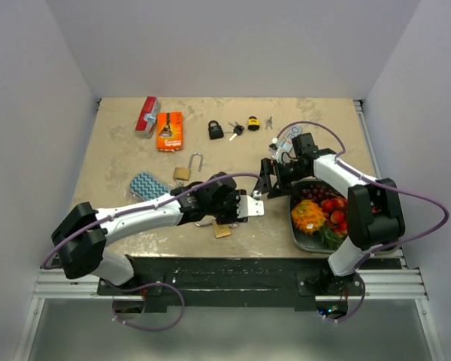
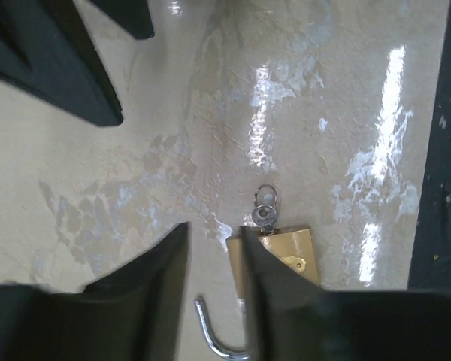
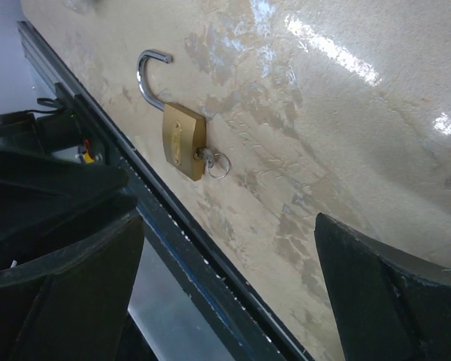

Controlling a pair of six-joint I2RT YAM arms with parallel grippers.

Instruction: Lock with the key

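Note:
A brass padlock (image 3: 182, 139) lies on the table near the front edge, a small key (image 3: 207, 158) with a ring at its keyhole end and an open U-shaped shackle (image 3: 146, 79) beside it. In the top view the padlock (image 1: 222, 230) shows beneath my left gripper (image 1: 237, 207), whose blurred fingers hang just over the padlock and key (image 2: 264, 214) in the left wrist view, a gap between them. My right gripper (image 1: 270, 180) is open, to the right of the padlock, with nothing between its fingers.
A grey tray (image 1: 303, 242) of fruit stands at the right. More padlocks (image 1: 215, 130), keys (image 1: 237, 129), an orange box (image 1: 169, 143) and a patterned pouch (image 1: 149, 186) lie around. The middle of the table is mostly clear.

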